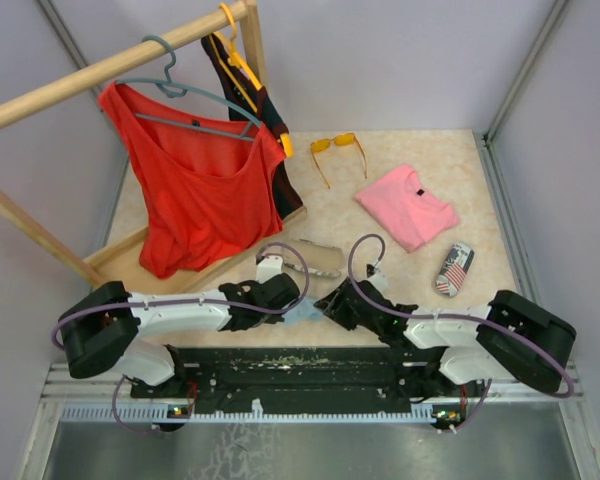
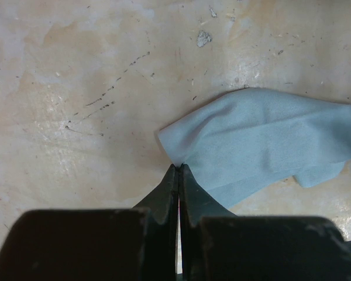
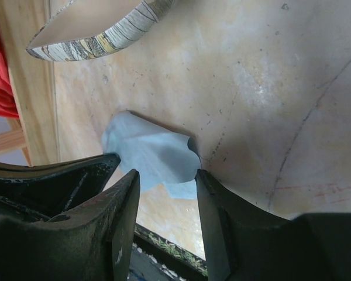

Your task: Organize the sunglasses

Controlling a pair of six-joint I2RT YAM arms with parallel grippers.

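Note:
Yellow sunglasses (image 1: 335,143) lie open at the back middle of the table. A light blue cloth (image 2: 263,134) lies near the front, below an open pouch (image 3: 123,36) with a patterned side. My left gripper is shut at the cloth's left corner; whether fabric is between its tips is unclear. My right gripper is open, low over the cloth's edge, one fingertip at its curled right end.
A wooden rack (image 1: 70,80) with red and dark tops stands left. A folded pink shirt (image 1: 405,205) and a flag-patterned case (image 1: 454,269) lie right. Free table surrounds the sunglasses.

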